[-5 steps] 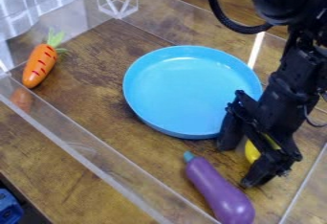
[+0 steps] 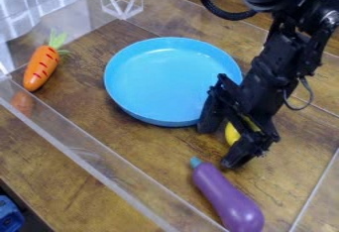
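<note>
My black gripper point(image 2: 225, 127) is low on the right, at the right edge of the blue plate point(image 2: 169, 77), its fingers open around a yellow object point(image 2: 233, 133) that they partly hide. A purple eggplant toy point(image 2: 227, 195) lies just below, near the front. An orange carrot toy point(image 2: 42, 65) with a green top lies at the far left.
Clear plastic walls edge the wooden work surface point(image 2: 99, 147) on the left and front. Bare wood lies between the carrot and the plate, and at the right behind the arm.
My gripper has moved left and slightly up in the view, and the blue plate has shifted the same way. The yellow object has also moved left.
</note>
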